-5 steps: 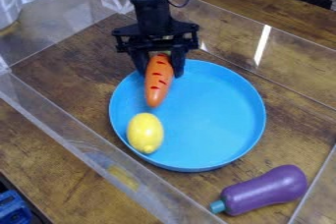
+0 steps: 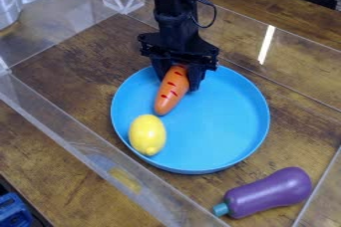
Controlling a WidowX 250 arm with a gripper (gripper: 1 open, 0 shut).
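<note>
My black gripper is over the back of the blue plate, at an orange carrot toy that lies in the upper left of the plate. The fingertips are around or behind the carrot's upper end; whether they close on it is hard to tell. A yellow lemon-like toy sits at the plate's lower left.
A purple eggplant toy lies at the lower right, outside the plate. A clear plastic wall runs along the lower left. The wooden table is clear to the left and right of the plate.
My gripper has turned, its outline narrowing, and moved slightly right and down. The carrot's top has moved a little right.
</note>
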